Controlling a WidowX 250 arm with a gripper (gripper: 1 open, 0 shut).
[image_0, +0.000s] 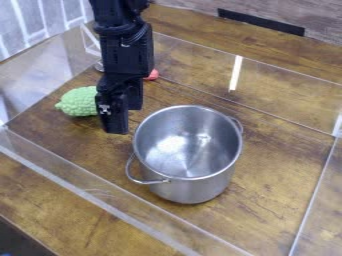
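Observation:
My black gripper (115, 118) hangs open at the upper left, in front of a green bumpy vegetable toy (78, 101), which it partly hides. Nothing shows between its fingers. A large steel pot (187, 152) with two side handles stands right of the gripper, its inside empty as far as visible. Behind the arm, part of a red-handled utensil (152, 75) shows.
The wooden table (281, 90) has free room at the right and back. Clear panels border the workspace at the left and front. A pale strip (235, 72) lies behind the pot.

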